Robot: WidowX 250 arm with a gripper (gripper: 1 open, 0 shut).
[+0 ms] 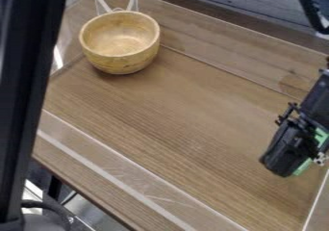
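Note:
A dark gripper (280, 156) reaches in from the right edge, low over the wooden table. A green part of the gripper shows on its right side. Whether the fingers are open or shut is hard to tell. A wooden bowl (119, 42) sits at the upper left of the table, well apart from the gripper.
The middle of the wooden table (174, 124) is clear. Clear tape runs along its lower left edge. A black post (26, 62) stands at the left, and a pale wall borders the back right.

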